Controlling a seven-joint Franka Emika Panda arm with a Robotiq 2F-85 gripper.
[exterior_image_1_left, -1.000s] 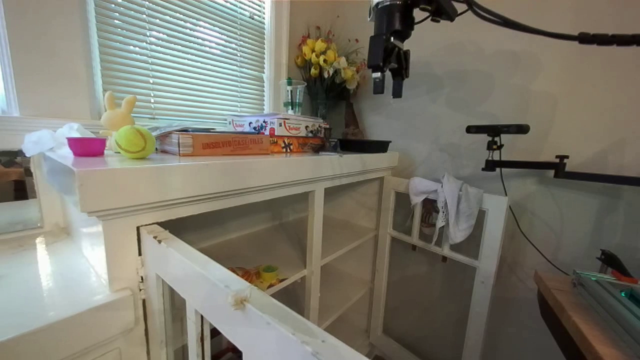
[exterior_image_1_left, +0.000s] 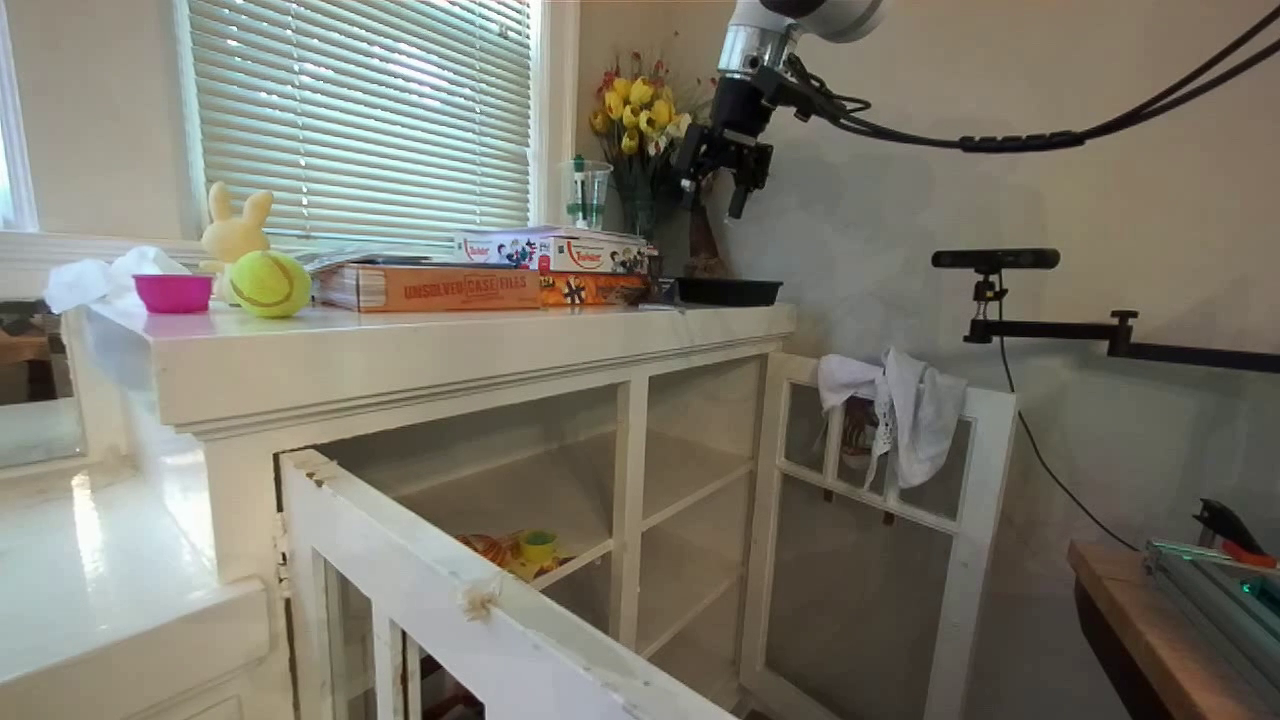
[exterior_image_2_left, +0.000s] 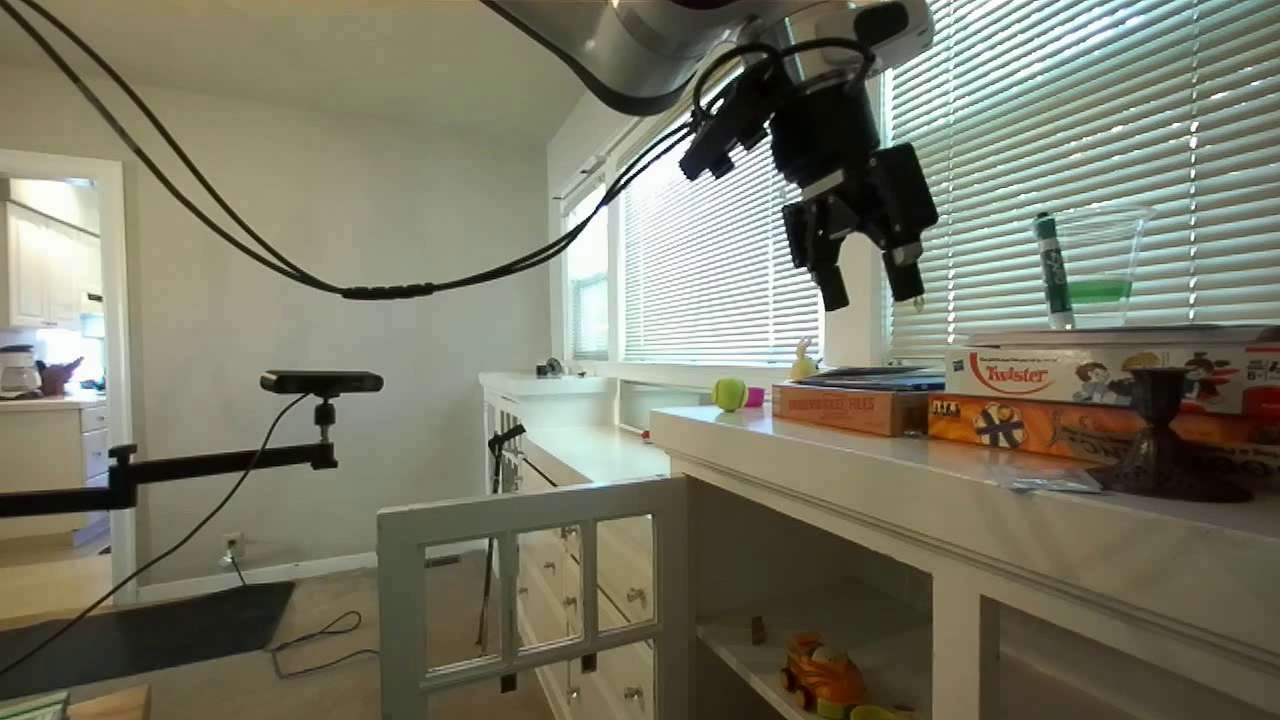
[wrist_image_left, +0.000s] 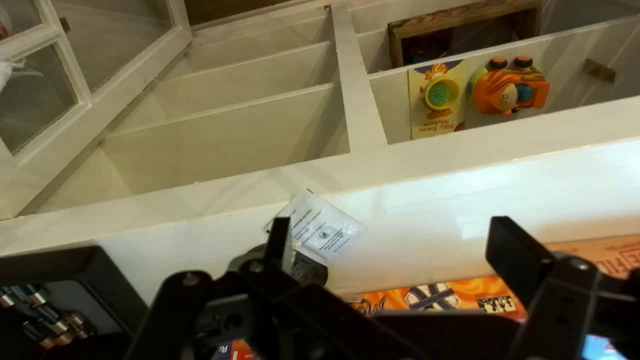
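Observation:
Above the right end of the white counter, my gripper (exterior_image_1_left: 717, 202) hangs in the air, open and empty. In exterior view 2 the gripper (exterior_image_2_left: 869, 294) is tilted, its two fingers well apart, higher than the game boxes. Below it in the wrist view lie a white packet (wrist_image_left: 321, 225), a dark candle holder (wrist_image_left: 309, 268) partly hidden by a finger, and a black tray (wrist_image_left: 114, 288) with several batteries. An orange box (wrist_image_left: 468, 297) shows between the fingers. A clear cup (exterior_image_2_left: 1110, 270) with a green marker (exterior_image_2_left: 1053, 270) stands on the Twister box (exterior_image_2_left: 1056, 372).
Both cabinet doors (exterior_image_1_left: 996, 480) (exterior_image_2_left: 408, 576) stand open, with a white cloth (exterior_image_1_left: 918, 420) over one. An orange toy car (wrist_image_left: 510, 90) and a yellow cup (wrist_image_left: 441, 93) sit on a shelf. A tennis ball (exterior_image_1_left: 270, 284) and pink bowl (exterior_image_1_left: 173, 292) are at the counter's left end.
In exterior view 1 my gripper has moved left and slightly toward the counter's back, and it is now tilted and turned. The objects on the counter have not moved.

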